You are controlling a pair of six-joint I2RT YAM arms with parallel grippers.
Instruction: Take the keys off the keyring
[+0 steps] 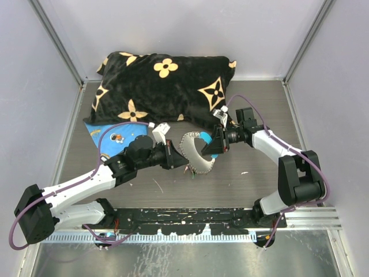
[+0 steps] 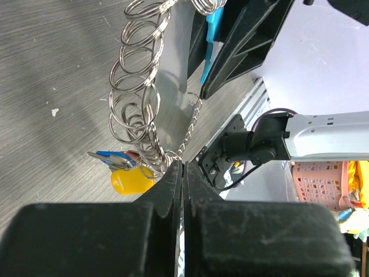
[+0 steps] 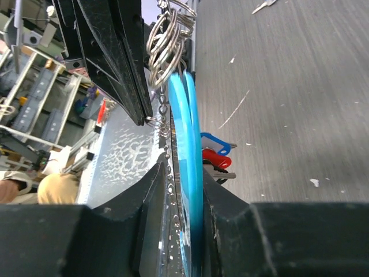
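The keyring, a string of silver rings [image 2: 138, 86] with a chain, hangs between my grippers. Coloured keys [image 2: 130, 176], yellow, blue and red, dangle below it. My left gripper [image 1: 176, 158] is shut at the rings' lower end; whether a thin ring sits between its fingertips is unclear. My right gripper [image 1: 216, 144] has a blue strip [image 3: 187, 133], part of a tool with a pale curved body, between its fingers; the rings are beside its upper end. How tightly those fingers close on it is unclear.
A dark patterned pillow [image 1: 155, 86] fills the back of the table, over a blue printed mat [image 1: 115, 141] at the left. A small silver piece [image 3: 265, 6] lies on the bare table. The front middle is mostly clear.
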